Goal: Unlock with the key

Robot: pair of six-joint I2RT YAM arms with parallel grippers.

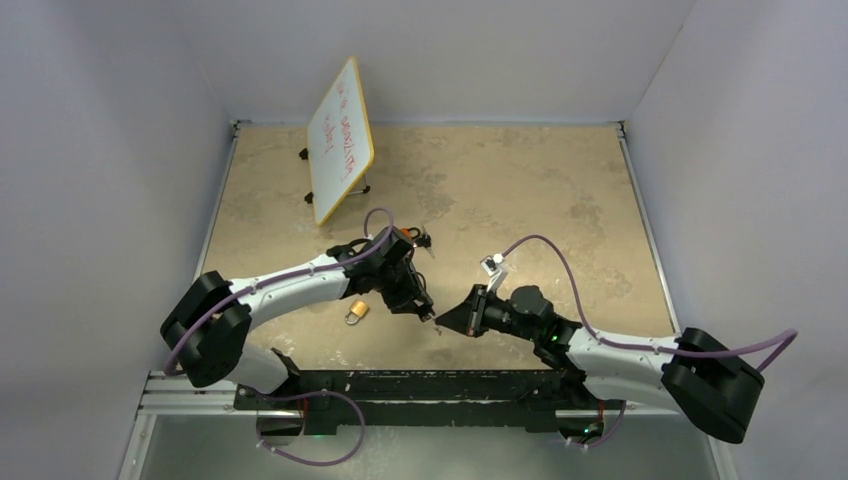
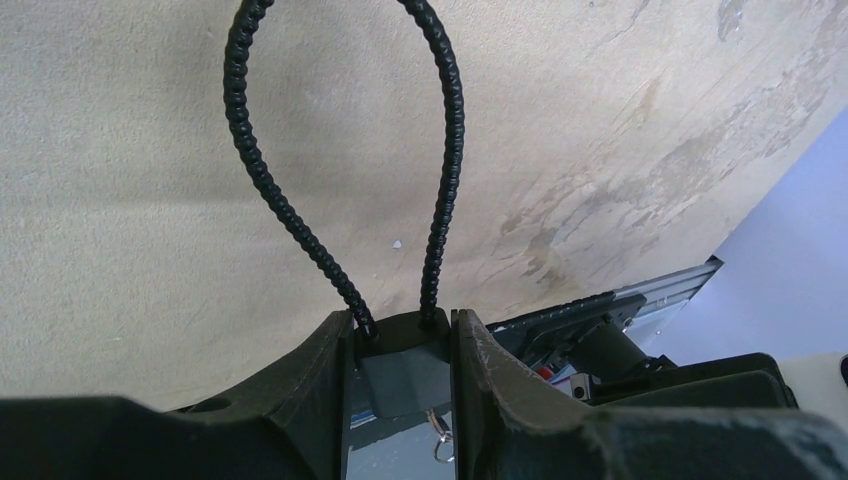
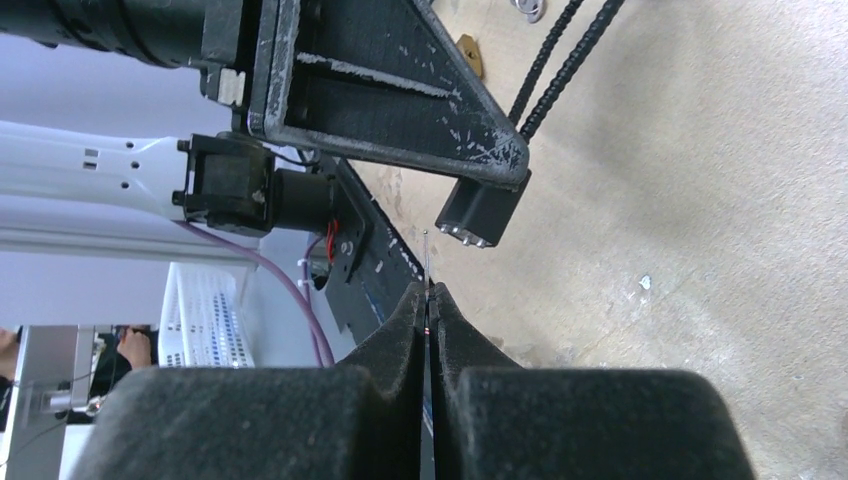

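A black lock body with a long braided cable loop sits between the fingers of my left gripper; in the right wrist view its end with small pins [image 3: 480,210] faces down. My right gripper is shut, with a thin metal piece [image 3: 425,250], apparently a key, upright at its tips, just below and left of that lock's end. In the top view both grippers [image 1: 422,310] meet near the middle front, a small gap apart.
A yellow padlock [image 1: 357,312] lies left of my left gripper. An orange padlock and keys [image 1: 423,238] lie behind that gripper. A whiteboard [image 1: 340,140] stands at the back left. The right and back of the table are otherwise clear.
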